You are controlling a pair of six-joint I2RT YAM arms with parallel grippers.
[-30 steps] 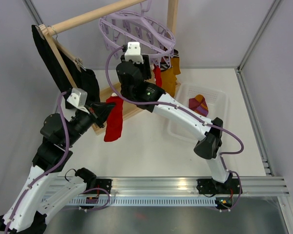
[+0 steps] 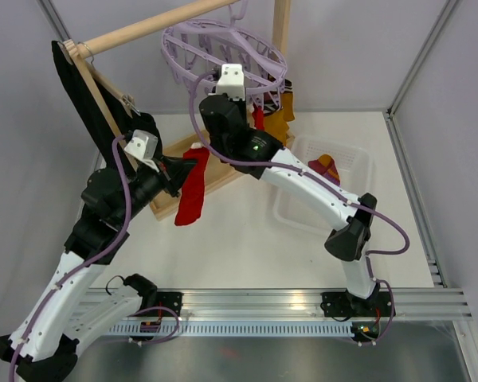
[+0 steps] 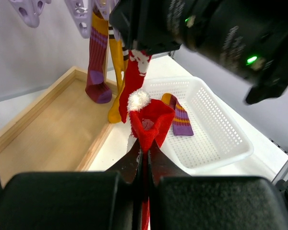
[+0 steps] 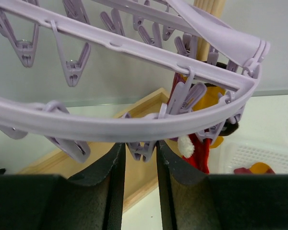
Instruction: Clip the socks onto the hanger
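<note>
My left gripper is shut on a red sock with white trim (image 3: 150, 120), hanging below it in the top view (image 2: 193, 187). The lilac round clip hanger (image 2: 223, 56) hangs from a wooden rack, with several yellow, red and striped socks clipped on its right side (image 3: 117, 72). My right gripper is at the hanger's rim, its fingers around the lower end of a lilac clip (image 4: 141, 149); how far they are closed is hard to tell.
A white basket (image 2: 342, 199) at the right holds a striped purple and orange sock (image 3: 181, 124). A wooden tray (image 3: 48, 129) lies under the hanger. Black cloth (image 2: 92, 103) hangs on the rack at the left.
Both arms have shifted slightly to the right in the top view; the red sock has moved right and slightly up since about a second ago, still in my left gripper.
</note>
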